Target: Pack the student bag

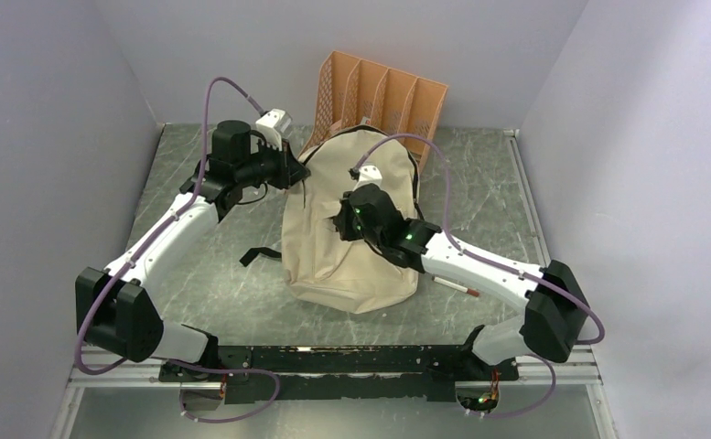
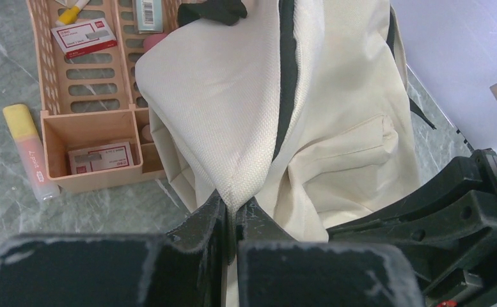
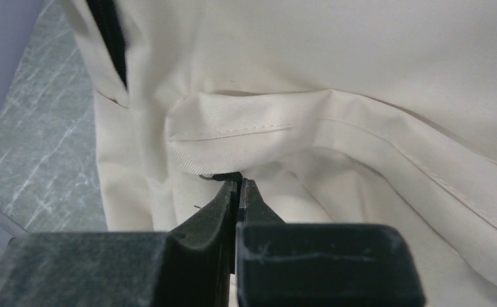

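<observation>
The cream student bag (image 1: pixel 347 279) lies on the table in the middle of the top view. At its upper left edge my left gripper is shut on a pinched fold of the bag's fabric, beside a dark zipper strip (image 2: pixel 287 77). Over the bag's front, my right gripper is shut on a small black tab (image 3: pixel 229 176) that sticks out from under a stitched fabric fold (image 3: pixel 233 137). Most of the tab is hidden between the fingers. The inside of the bag cannot be seen.
Behind the bag stands a tan divided rack (image 1: pixel 379 91), holding small boxes (image 2: pixel 86 38). A yellow-capped pink tube (image 2: pixel 29 150) lies beside it. A white pen with a red end (image 1: pixel 456 285) lies right of the bag. The table's left side is mostly clear.
</observation>
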